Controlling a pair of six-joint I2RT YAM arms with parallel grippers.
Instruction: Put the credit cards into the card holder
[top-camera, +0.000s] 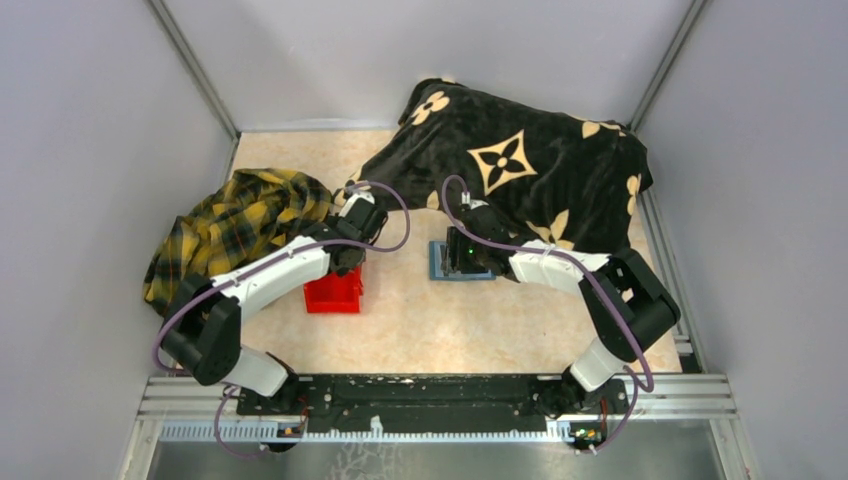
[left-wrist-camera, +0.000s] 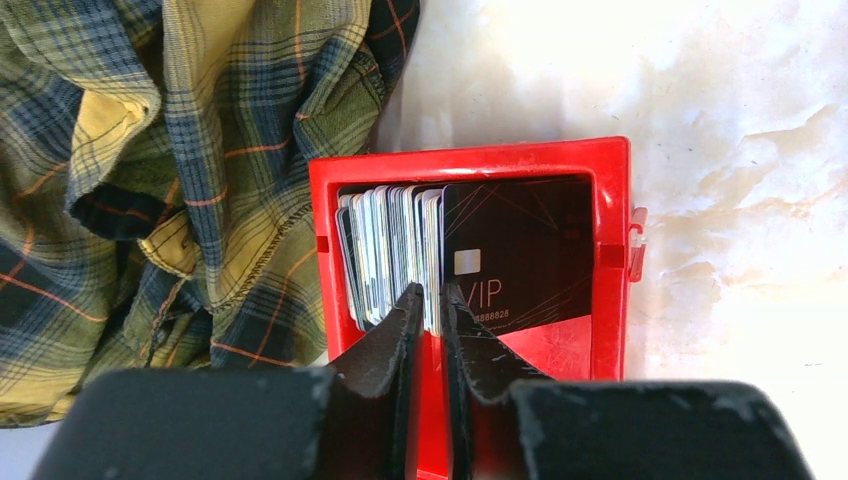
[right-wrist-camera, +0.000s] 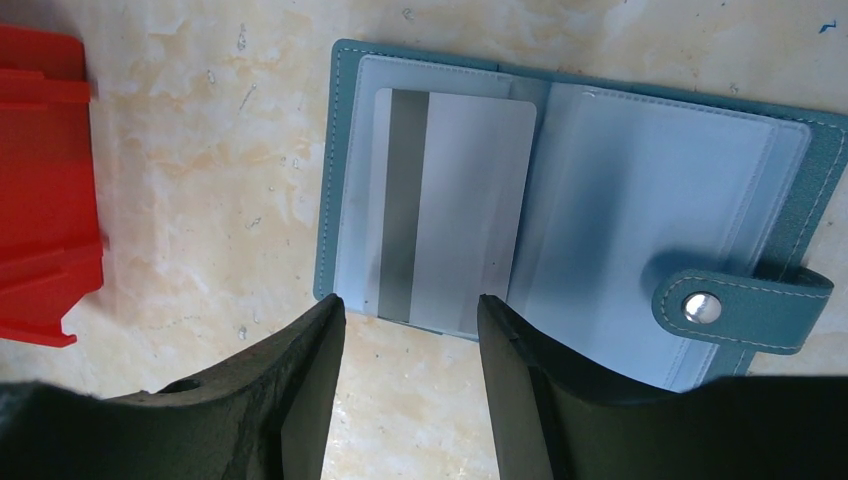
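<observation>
The red tray (left-wrist-camera: 610, 330) holds a row of upright cards (left-wrist-camera: 390, 255) and a black VIP card (left-wrist-camera: 525, 250). My left gripper is over the cards, its fingertips slightly apart at the row's right end, by the black card's edge; whether they touch cannot be seen. In the right wrist view, the blue card holder (right-wrist-camera: 660, 190) lies open, with a white card (right-wrist-camera: 460, 200) bearing a grey stripe on its left side. My right gripper is open over that side, nothing seen between its fingertips.
Plaid cloth (top-camera: 240, 210) lies left of and behind the tray. A black patterned blanket (top-camera: 560, 170) covers the back right. Bare table (top-camera: 400, 320) shows between tray and holder and in front.
</observation>
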